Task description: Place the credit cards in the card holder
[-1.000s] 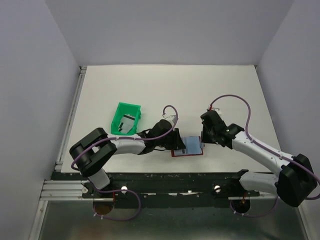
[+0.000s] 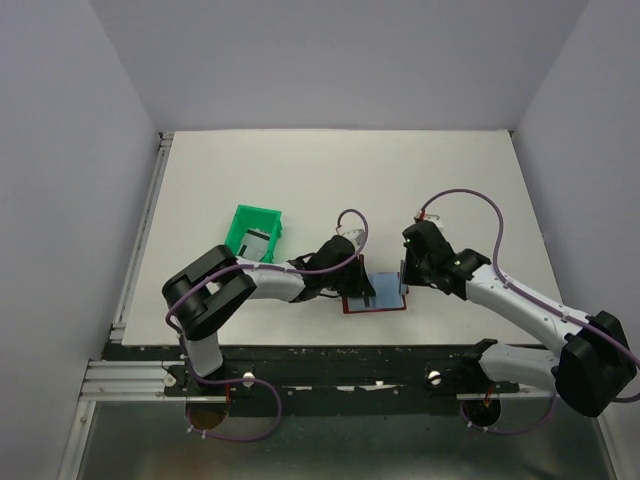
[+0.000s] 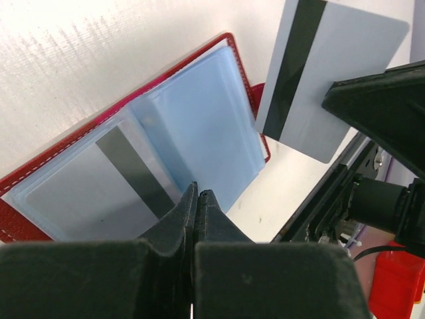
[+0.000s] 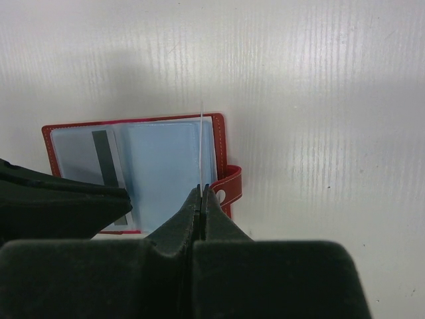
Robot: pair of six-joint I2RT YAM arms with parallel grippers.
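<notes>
The open red card holder [image 2: 375, 309] lies flat at the front middle of the table, with clear bluish sleeves. In its left sleeve rests a grey card with a dark stripe [image 3: 136, 173]; the right sleeve [image 3: 206, 119] looks empty. My right gripper is shut on another grey striped card, which appears edge-on as a thin line in the right wrist view, above the holder's right side. Over the holder's middle, my left gripper is shut, with nothing visible between its fingertips. Whether those tips touch the sleeve, I cannot tell.
A green box [image 2: 262, 222] with grey cards [image 2: 254, 245] inside stands on the left of the table. The holder's red snap strap [image 4: 229, 186] sticks out at its right edge. Behind and to the right, the white table [image 2: 340, 165] is clear.
My left gripper has shifted to the right over the holder, its arm following. The right gripper, still with its card, has barely moved. The holder stays in place.
</notes>
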